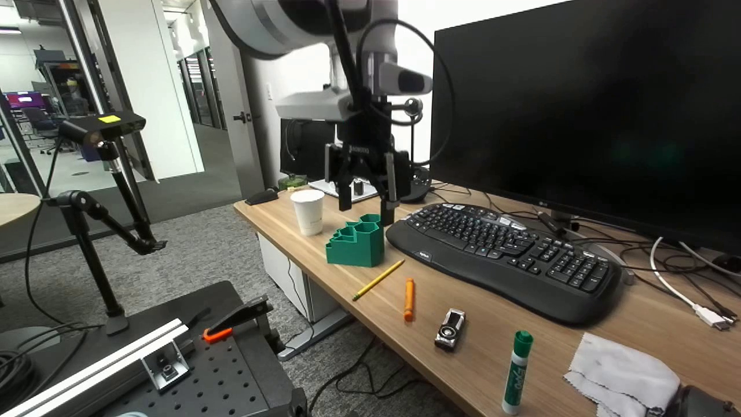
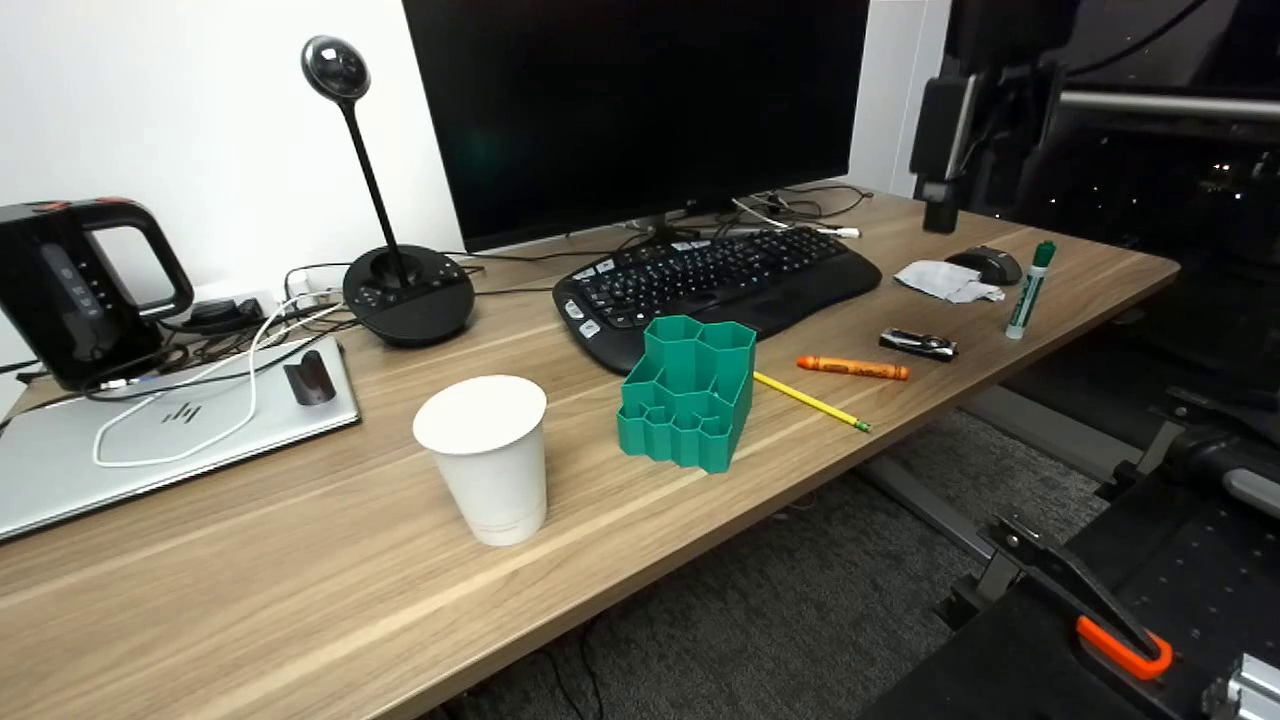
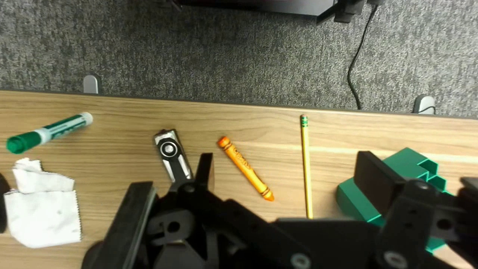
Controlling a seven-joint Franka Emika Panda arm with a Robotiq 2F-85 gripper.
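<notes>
My gripper is open above the desk, nothing between its fingers; in exterior view 1 the gripper (image 1: 366, 205) overlaps the green holder's upper edge. The green stepped holder (image 1: 355, 247) has several hexagonal cells; in the wrist view the right finger covers part of it. Lying on the wood are a yellow pencil (image 3: 306, 166), an orange crayon (image 3: 246, 169) and a small black-and-silver device (image 3: 172, 152). Toward the other end a green-capped marker (image 1: 515, 374) stands upright. A white paper cup (image 2: 486, 462) stands beside the holder, outside the wrist view.
A black keyboard (image 1: 503, 257) lies behind the small items, below a large monitor (image 1: 590, 118). A grey cloth (image 1: 625, 375) rests near the mouse (image 2: 986, 264). A webcam stand (image 2: 408, 294) and laptop (image 2: 156, 420) occupy the far end. Bare desk surrounds the pencil and crayon.
</notes>
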